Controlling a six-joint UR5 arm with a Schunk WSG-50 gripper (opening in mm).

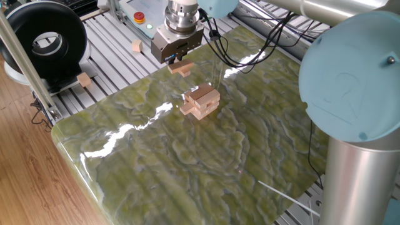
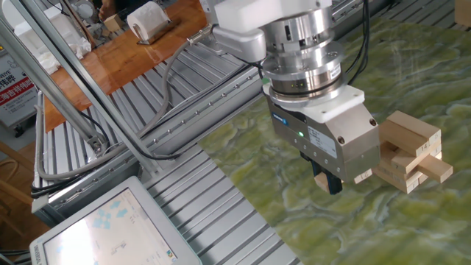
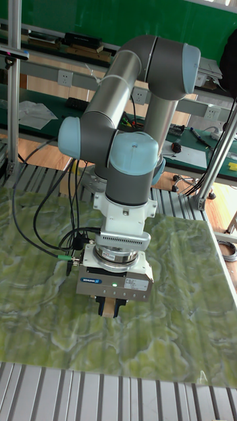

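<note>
A long wooden block (image 1: 182,65) lies crosswise at my gripper (image 3: 109,310), near the edge of the green marbled sheet. My gripper appears shut on that block, whose wood fills the gap between the dark fingers (image 2: 333,183). A second bit of wood (image 1: 185,74) shows just below it; whether this touches the held block is unclear. To the front right of the gripper in exterior view 1 stands a small stack of wooden blocks (image 1: 203,102), with one block sticking out at its side. The stack (image 2: 411,151) is close beside the gripper in exterior view 2.
Two loose wooden pieces, one (image 1: 137,45) on the slatted table and another (image 1: 84,80) by the black ring (image 1: 47,42), lie away from the stack. Cables (image 1: 265,53) hang behind the gripper. Much of the green sheet (image 1: 169,169) is clear.
</note>
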